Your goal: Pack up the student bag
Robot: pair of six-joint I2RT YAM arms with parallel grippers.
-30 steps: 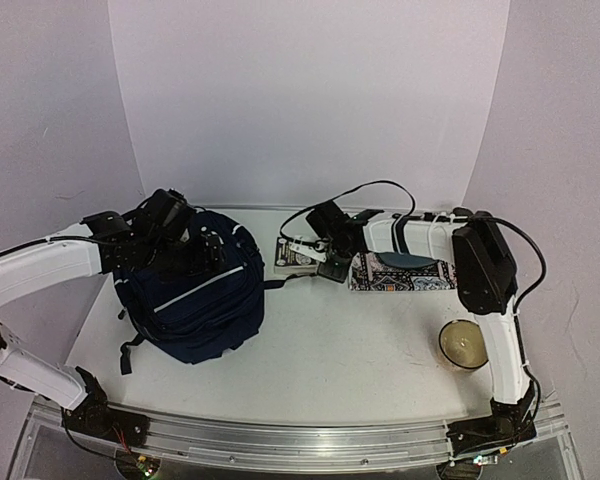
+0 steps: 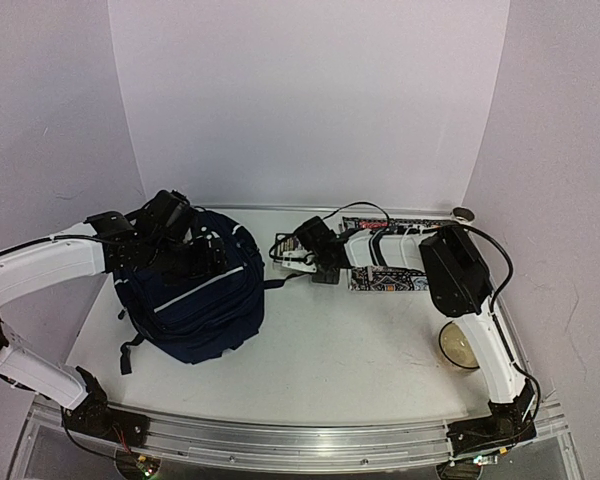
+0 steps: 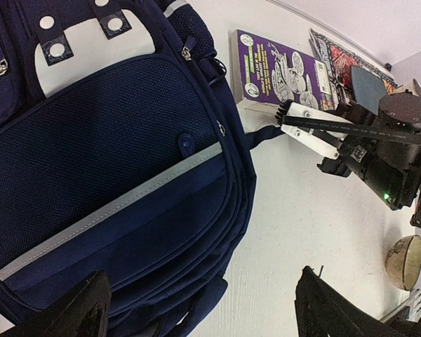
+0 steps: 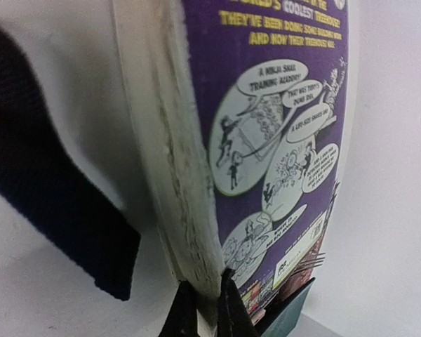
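The navy student bag lies on the left of the table, and its front fills much of the left wrist view. Over the bag, my left gripper is open, its fingers wide apart with nothing between them. A purple book with a comic-style cover lies to the right of the bag. At the book's near edge stands my right gripper. Its two fingers are close together on either side of the pale page edge; whether they clamp it cannot be made out. In the top view the right arm partly covers the book.
A patterned mat or case lies at the back right, partly under the right arm. A round bowl sits near the right wall. A bag strap runs close to the book. The table's front middle is clear.
The right arm has moved left and its gripper is now farther over the book. The book's visible left edge sits slightly farther left. The left arm and the bag look unmoved.
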